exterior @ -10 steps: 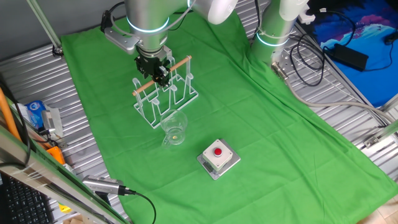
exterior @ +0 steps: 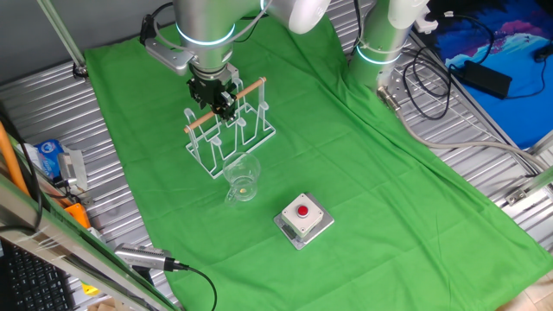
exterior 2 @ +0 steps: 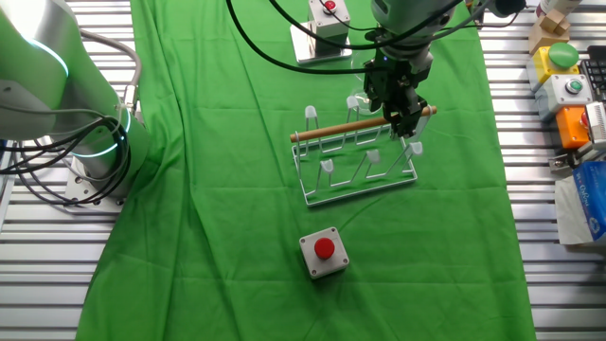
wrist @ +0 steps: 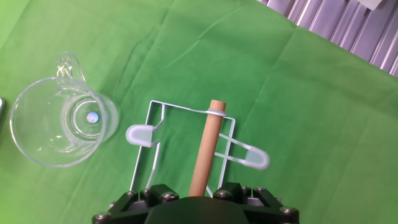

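A white wire rack [exterior: 201, 159] stands on the green cloth, with a wooden bar [exterior: 251, 90] along its top. My gripper [exterior: 226, 112] points down over the bar, near its middle in exterior view 1; exterior view 2 puts the gripper [exterior 2: 405, 118] towards one end of the bar [exterior 2: 331, 131]. Whether its fingers touch the wood is unclear. The wrist view shows only the upper finger parts, either side of the bar [wrist: 206, 149], so the finger gap is hidden. Beside the rack a clear glass mug [wrist: 46, 127] stands upright, its handle [wrist: 67, 62] turned outward.
A red-button box [exterior: 301, 216] on a metal plate lies beyond the mug. Another button box [exterior 2: 324, 254] sits on the rack's other side. Cables [exterior 2: 275, 66] hang around the arm. Much of the green cloth [exterior: 415, 233] is clear.
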